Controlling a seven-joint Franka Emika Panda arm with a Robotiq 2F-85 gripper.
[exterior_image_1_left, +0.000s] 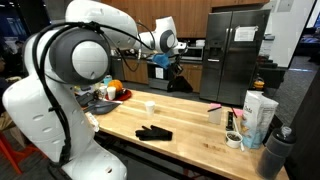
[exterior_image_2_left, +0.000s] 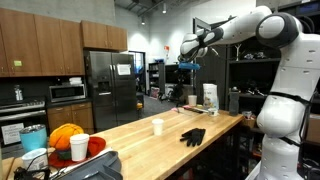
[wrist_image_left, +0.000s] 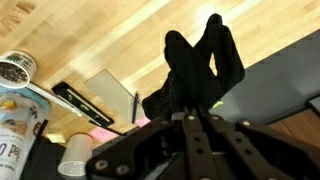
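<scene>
A black glove (wrist_image_left: 192, 66) with its finger ends spread fills the space in front of my gripper in the wrist view. The fabric is pinched near the cuff, and my gripper is shut on it; the pads themselves are hidden. High above the wooden table, my gripper (exterior_image_1_left: 177, 66) shows small and dark in exterior view 1. A second black glove (exterior_image_1_left: 153, 133) lies flat on the table near its front edge, also seen as a dark glove (exterior_image_2_left: 192, 137) in exterior view 2.
A white mug (exterior_image_1_left: 150, 106) stands on the table. At the right end are a blue-and-white bag (exterior_image_1_left: 258, 118), a dark canister (exterior_image_1_left: 276, 152) and a white cup (exterior_image_1_left: 233, 139). A red tray (exterior_image_2_left: 92, 150) with kitchen things occupies the other end. The tabletop's middle is largely clear.
</scene>
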